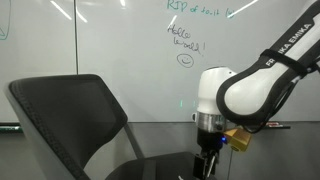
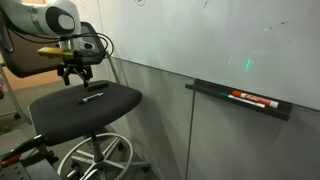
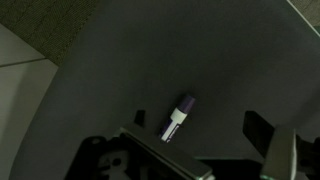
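A marker with a white barrel and dark purple cap [image 3: 178, 117] lies on the black chair seat [image 3: 130, 70]; in exterior view 2 this marker [image 2: 92, 98] rests near the middle of the seat [image 2: 110, 106]. Over the seat hangs my gripper [image 2: 77, 75], pointing down, a little above and behind the marker. In the wrist view the gripper is open, its fingers wide apart with the marker's capped end showing nearer the left one. Nothing is held. From exterior view 1 the gripper [image 1: 205, 165] appears at the chair's right, its fingertips low against the seat.
The chair's backrest [image 1: 68, 120] rises at the left in exterior view 1. A whiteboard [image 1: 135, 60] stands behind. Its tray [image 2: 238, 98] carries a red marker [image 2: 252, 98] and a green-tipped one, well away from the arm.
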